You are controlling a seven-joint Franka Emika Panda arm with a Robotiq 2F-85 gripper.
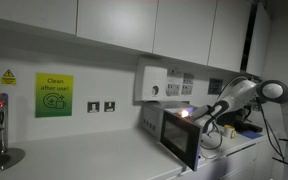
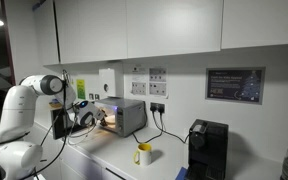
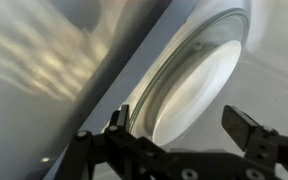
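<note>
The microwave (image 2: 133, 116) stands on the counter with its dark door (image 1: 180, 139) swung open. Inside, a white plate (image 3: 199, 90) rests on the round glass turntable (image 3: 227, 18). My gripper is at the microwave's interior, with its fingers spread apart over the near part of the plate. Nothing shows held between them, and whether the fingers touch the plate is unclear. A warm light glows at the opening in both exterior views, where the gripper itself is small and partly hidden.
A yellow-and-white mug (image 2: 143, 154) and a black coffee machine (image 2: 207, 148) stand along the counter. In exterior view 1, the open door juts out beside the arm (image 1: 242, 94). Clear counter (image 1: 84, 155) extends towards the sink tap (image 1: 1, 122).
</note>
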